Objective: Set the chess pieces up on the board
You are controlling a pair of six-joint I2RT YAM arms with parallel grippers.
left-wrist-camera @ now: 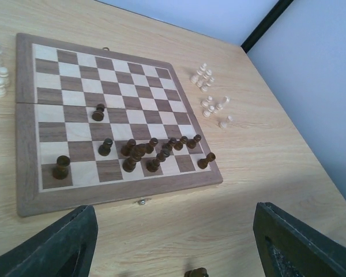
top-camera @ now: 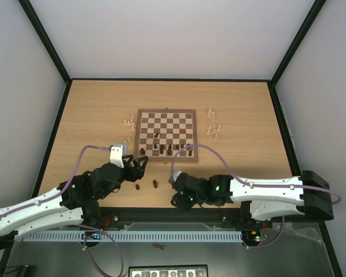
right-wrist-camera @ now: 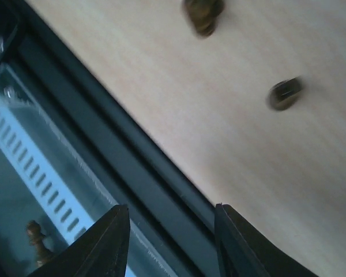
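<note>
The chessboard (top-camera: 165, 115) lies on the table, its near rows holding several dark pieces, including a dark pawn (left-wrist-camera: 98, 112) further in. Off the board, a dark piece (top-camera: 155, 183) and another dark piece (top-camera: 137, 186) rest near the table's front. White pieces stand on both sides, among them a white group (left-wrist-camera: 203, 75) at the right. My left gripper is open and empty, just off the board's near left corner. Low by the front edge, my right gripper has its fingers apart with nothing between. Blurred in its view are one dark piece (right-wrist-camera: 202, 12) and a second (right-wrist-camera: 285, 93).
Beyond the table's dark front rail (top-camera: 173, 214), a dark piece (right-wrist-camera: 40, 245) lies on the lower surface beside the slotted strip (right-wrist-camera: 37, 173). A framed panel (top-camera: 168, 267) sits at the bottom. Bare wood surrounds the board at the back.
</note>
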